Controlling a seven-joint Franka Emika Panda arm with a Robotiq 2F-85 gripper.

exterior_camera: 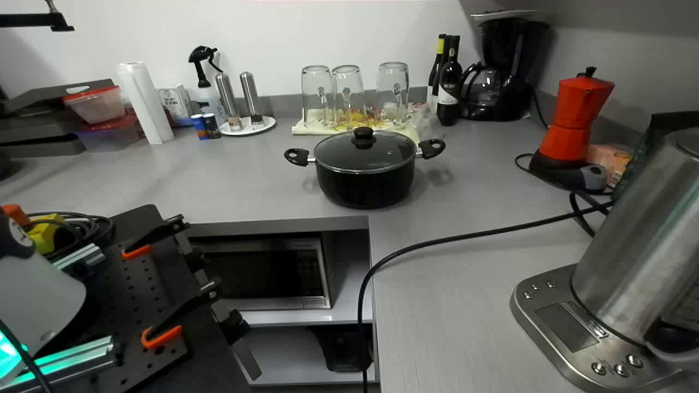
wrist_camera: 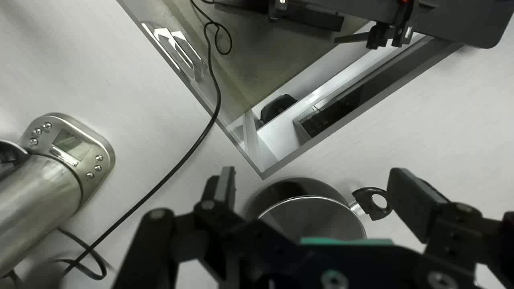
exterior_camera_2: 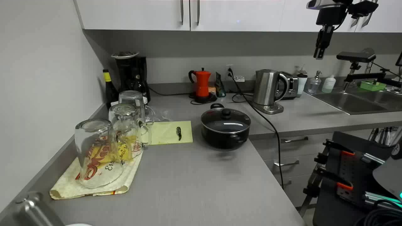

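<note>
A black pot point(exterior_camera: 365, 186) with a glass lid point(exterior_camera: 364, 152) stands on the grey counter near its inner corner. The black knob point(exterior_camera: 363, 135) tops the lid, and a loop handle sticks out on each side. My gripper is open in the wrist view, its fingers spread wide and nothing between them. Below it lie the pot point(wrist_camera: 299, 190) and one side handle point(wrist_camera: 372, 202); the gripper's body hides the rest of the lid and the knob. High above the counter, the gripper point(exterior_camera_2: 319, 58) hangs well clear of the pot in exterior view 2.
Upturned glass mugs point(exterior_camera_2: 98, 154) stand on a towel beside a yellow cloth point(exterior_camera_2: 169, 131). A steel kettle point(exterior_camera_2: 264, 88) and a red moka pot point(exterior_camera_2: 202, 83) are near the back. A black cable point(exterior_camera: 458, 234) crosses the counter. Open counter lies around the pot's front.
</note>
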